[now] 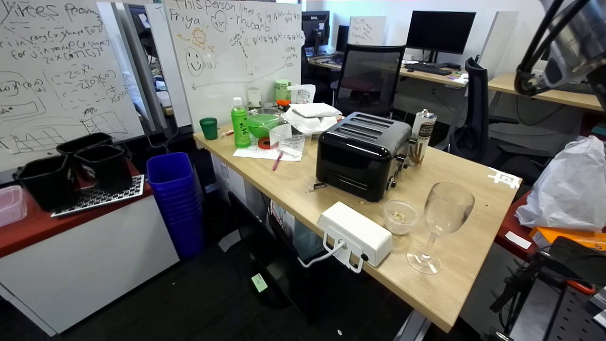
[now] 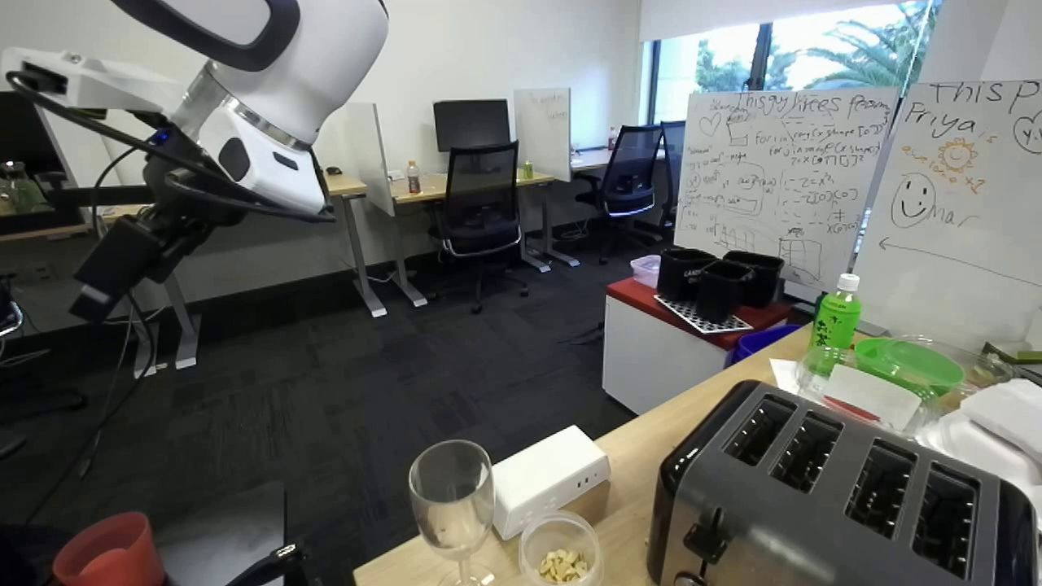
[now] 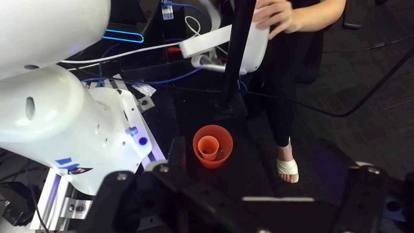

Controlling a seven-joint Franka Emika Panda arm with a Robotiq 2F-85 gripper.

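Observation:
In the wrist view my gripper stands open, its dark fingers (image 3: pixel 178 153) wide apart and nothing held between them. Beyond the fingers, lower down, a large red cup (image 3: pixel 228 147) sits on a dark surface with a smaller orange cup (image 3: pixel 208 147) inside it. The red cup (image 2: pixel 109 555) also shows at the bottom left of exterior view 2, well below the dark gripper (image 2: pixel 89 298) hanging from the white arm. In exterior view 1 only part of the arm enters at the top right; the gripper is out of frame there.
A person's hand (image 3: pixel 277 15) and sandalled foot (image 3: pixel 287 167) are close by, beside a black post (image 3: pixel 235 50). The table bears a toaster (image 1: pixel 363 156), wine glass (image 1: pixel 449 210), small clear bowl (image 1: pixel 400 217) and white power strip (image 1: pixel 355 233). Cables cross the floor.

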